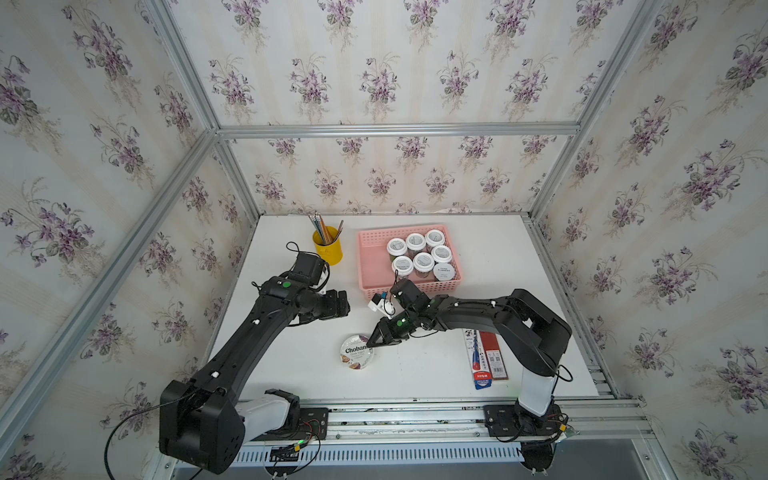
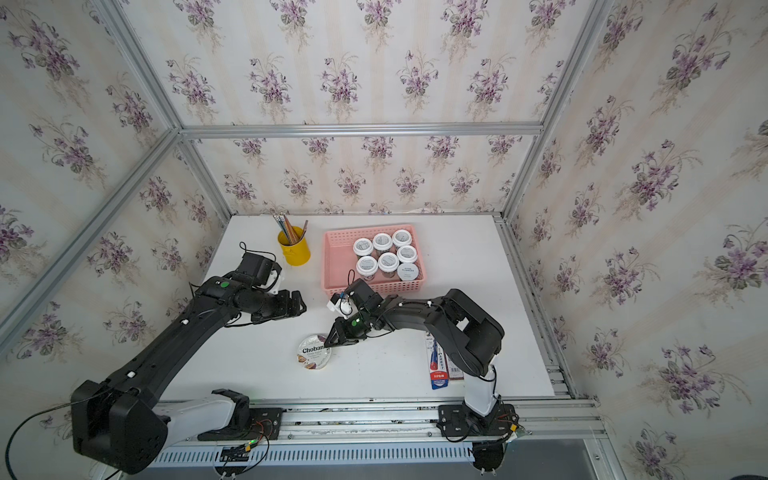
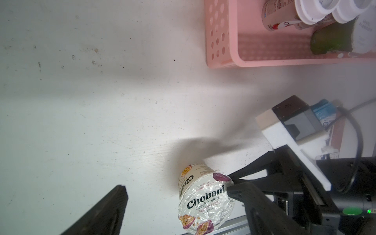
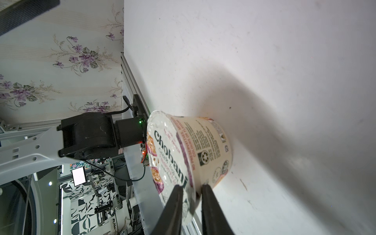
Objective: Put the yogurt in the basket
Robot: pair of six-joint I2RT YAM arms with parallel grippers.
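Note:
A Chobani yogurt cup [image 1: 356, 352] [image 3: 203, 199] stands on the white table near the front. My right gripper [image 1: 380, 334] is at the rim on its right side, fingertips against or very near the lid edge; whether they grip it I cannot tell. My left gripper [image 1: 334, 304] [image 2: 286, 304] hangs open above the table, behind and left of the yogurt, with nothing between its fingers. The pink basket [image 1: 368, 268] [image 3: 221, 54] sits at the back centre, holding several white-lidded cups on its right part, with bare room at its left.
A yellow pencil cup [image 1: 328, 249] stands left of the basket. Flat blue and red boxes [image 1: 480, 368] lie at the front right, partly under the right arm. The table between the yogurt and basket is clear apart from the arms.

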